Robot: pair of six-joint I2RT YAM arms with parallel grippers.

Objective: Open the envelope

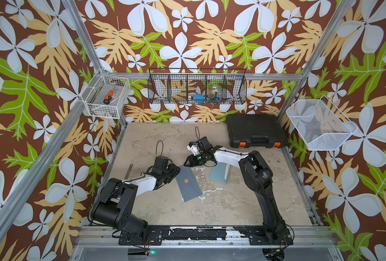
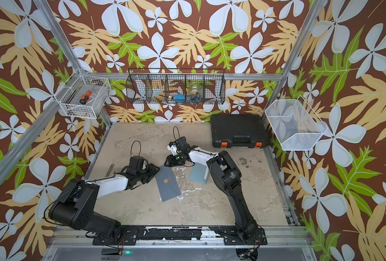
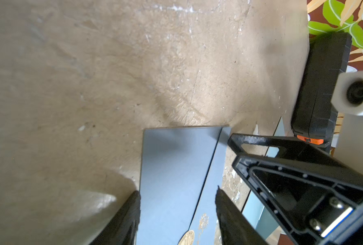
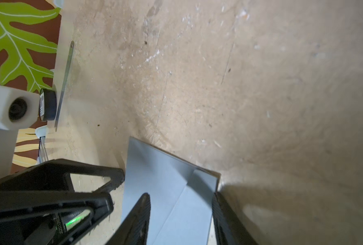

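Observation:
A grey-blue envelope (image 1: 189,184) with a round tan seal lies on the table, slightly turned, between my two arms. My left gripper hovers over its far end with fingers part open; the envelope (image 3: 173,163) shows flat below, between the fingers in the left wrist view. Across from it, near the other far corner, my right gripper is also part open. In the right wrist view the envelope (image 4: 156,171) passes beneath its fingers, its right edge close to the right finger (image 4: 226,220). The fingertips of both grippers cover the far end from above.
Under the right arm lies a second, lighter blue envelope (image 1: 219,173). A black case (image 1: 255,130) stands at the back right. A thin metal strip (image 4: 64,85) lies to the left. The table behind the grippers is clear.

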